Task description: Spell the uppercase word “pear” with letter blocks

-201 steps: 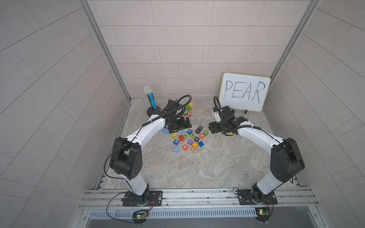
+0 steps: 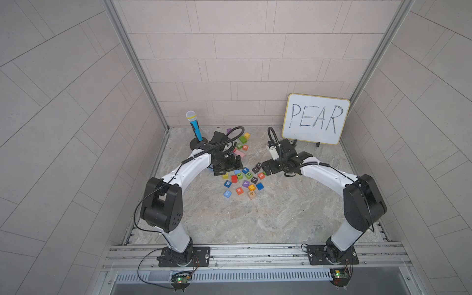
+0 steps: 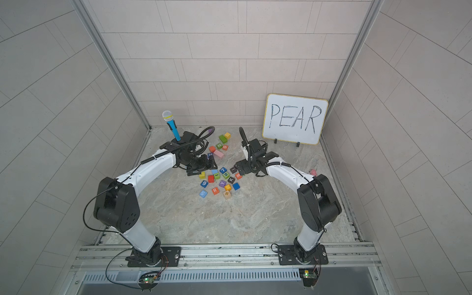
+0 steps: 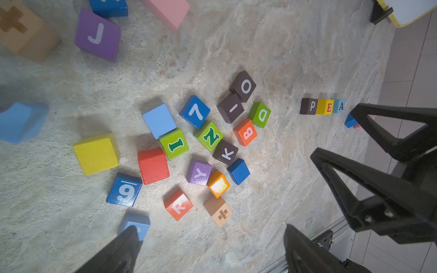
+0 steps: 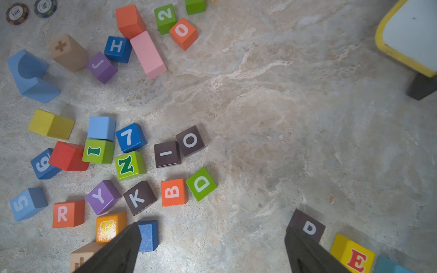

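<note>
The black P block (image 4: 309,106), yellow E block (image 4: 325,107) and light blue A block (image 4: 339,106) form a row on the right part of the table. A red block with a white R lies in the central cluster, letter up, and also shows as the R block (image 4: 178,204) in the left wrist view. My left gripper (image 2: 231,166) hangs over the cluster's left side, open and empty. Open and empty too, my right gripper (image 2: 268,168) is above the cluster's right edge, left of the P-E-A row.
Loose blocks, such as the orange B (image 5: 173,192) and black K (image 5: 140,198), crowd around the R block. A whiteboard (image 2: 316,119) reading PEAR stands back right, a blue microphone (image 2: 194,126) back left. The front table is clear.
My right gripper has moved left, closer to the cluster and to the left gripper. The left gripper has shifted slightly left. The blocks have stayed put.
</note>
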